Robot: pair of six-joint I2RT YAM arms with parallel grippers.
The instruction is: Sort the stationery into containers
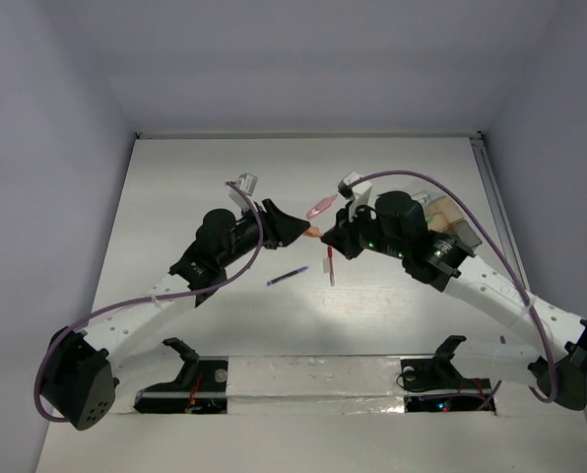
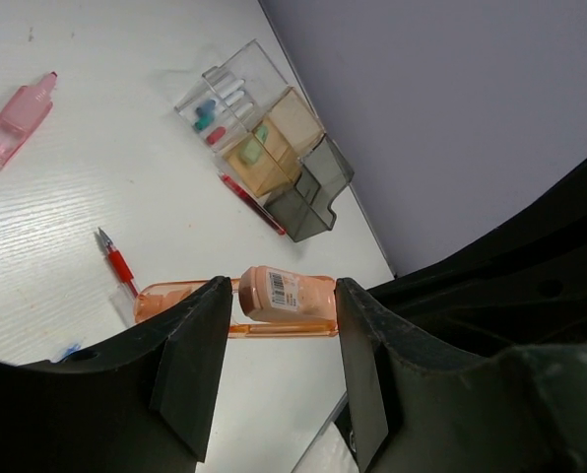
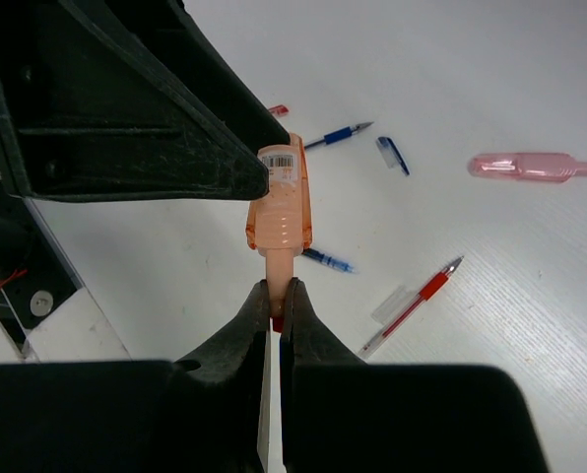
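An orange highlighter-like item is held upright in the right wrist view by my right gripper, shut on its lower end. My left gripper has its fingers around the other end, part open; whether they touch it is unclear. In the top view the two grippers meet at mid-table. A pink marker, a red pen, blue pens and a loose blue cap lie on the table.
Clear compartment containers with stationery stand at the right side, partly hidden by my right arm in the top view. Another red pen lies beside them. The left table area is clear.
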